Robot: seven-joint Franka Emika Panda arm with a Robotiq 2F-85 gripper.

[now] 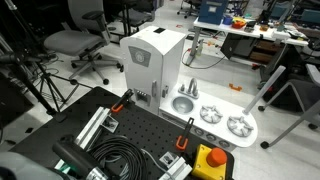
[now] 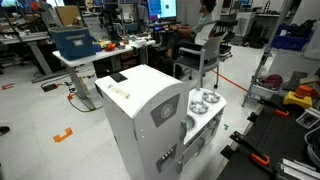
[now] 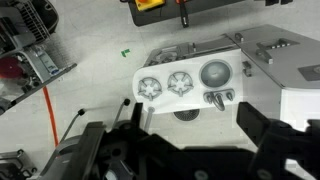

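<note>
My gripper shows in the wrist view as two dark fingers, spread well apart. It looks open, with only the white counter and floor visible in the gap beyond. A toy kitchen counter (image 1: 216, 105) carries a round sink (image 1: 182, 105), a grey faucet (image 1: 192, 88) and two burners (image 1: 240, 126). At the counter's end rises a white toy fridge cabinet (image 1: 152, 65); its door is closed. From above, the sink (image 3: 215, 73) and the burners (image 3: 179, 83) appear just beyond my fingers, with nothing resting on them. The exterior views do not show the gripper.
A dark perforated table (image 1: 140, 130) borders the counter, holding coiled black cable (image 1: 118, 158), orange-handled clamps (image 1: 183, 142) and a yellow box with a red emergency button (image 1: 217, 156). Office chairs (image 1: 75, 40) and desks stand farther off. The countertop is clear.
</note>
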